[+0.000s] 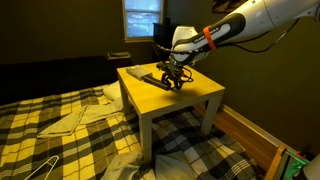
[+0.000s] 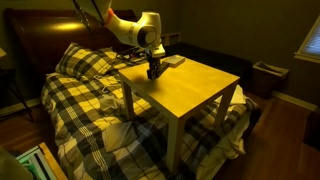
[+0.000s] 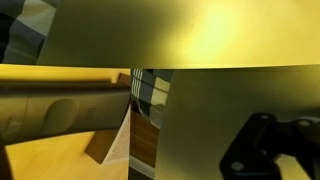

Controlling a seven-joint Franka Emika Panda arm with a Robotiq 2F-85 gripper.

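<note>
My gripper hangs just above the yellow tabletop, near its back half. A dark, long object lies on the table beside it, to the left in exterior view 1. From the other side, the gripper points down close to the table's edge. The wrist view is broken into mismatched pieces. It includes the dark, long object on the yellow surface and black gripper parts at lower right. How far apart the fingers stand, and whether anything is between them, cannot be made out.
A pale item sits at the table's back left corner. A bed with a plaid blanket is beside the table, with loose cloths on it. The front of the tabletop is clear.
</note>
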